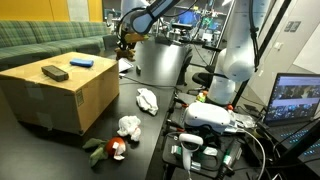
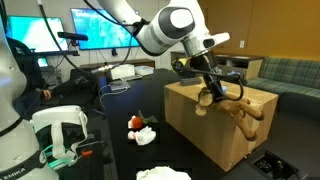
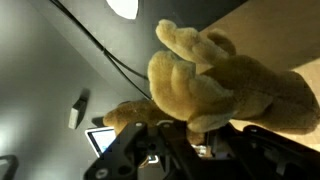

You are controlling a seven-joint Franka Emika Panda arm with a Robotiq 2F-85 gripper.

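Observation:
A brown plush toy [image 3: 190, 92] is held in my gripper, whose fingers are shut on it; the toy hides much of the fingers in the wrist view. In exterior view 2 the toy [image 2: 246, 112] hangs with limbs dangling, overlapping the box's face. The large cardboard box [image 1: 70, 100] stands on the dark table, and in exterior view 1 my gripper [image 1: 126, 48] is just beyond its right end. Whether the toy touches the box is unclear.
On the box top lie a blue item [image 1: 82, 62] and a dark grey item [image 1: 55, 73]. White cloths [image 1: 147, 100], a red ball [image 1: 116, 148] and a green object [image 1: 96, 150] rest on the table. A laptop [image 1: 292, 105] stands at the right.

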